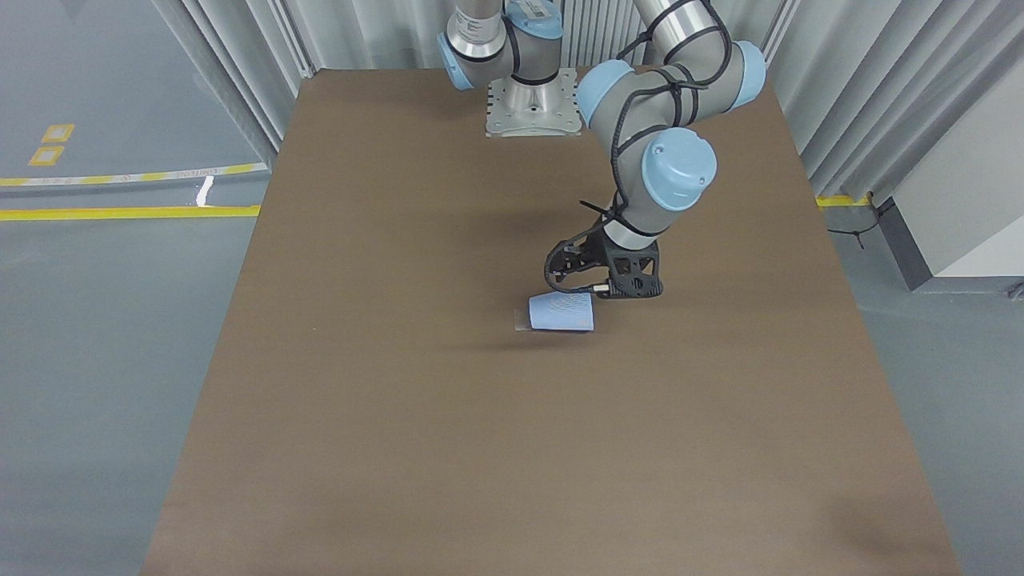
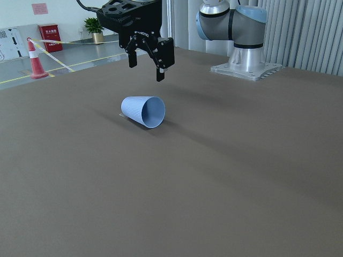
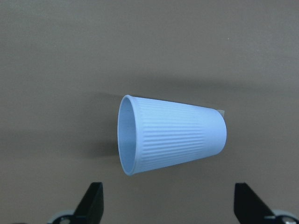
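A pale blue ribbed cup (image 1: 562,313) lies on its side on the brown table (image 1: 403,432), with a small clear piece under its narrow end. In the left view the cup (image 2: 135,110) has its mouth toward the camera's right, and my gripper (image 2: 146,68) hangs above it, fingers apart and empty. The wrist view shows the cup (image 3: 173,133) ahead between and beyond the two open fingertips of my gripper, not touched by them.
The white robot base (image 1: 533,115) stands at the table's back edge. The rest of the tabletop is bare, with wide free room around the cup.
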